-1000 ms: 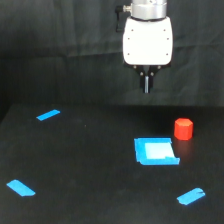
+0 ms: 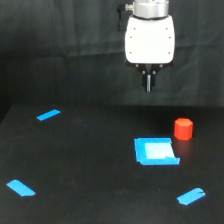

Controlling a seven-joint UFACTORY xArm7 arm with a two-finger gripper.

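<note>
My gripper hangs below the white arm body at the top of the view, well above the dark table. Its fingers point down and look close together, but they are too small and dark to tell whether they are open or shut. No object shows at the fingertips. A red block stands on the table, lower and to the right of the gripper, apart from it. Left of that block lies a white square bordered with blue tape.
Blue tape strips lie flat on the table: one at the far left, one at the near left, one at the near right. A dark curtain hangs behind. The table's middle and left are otherwise clear.
The arm and gripper have shifted very slightly to the right and a touch upward. The red block, white square and tape strips have not moved.
</note>
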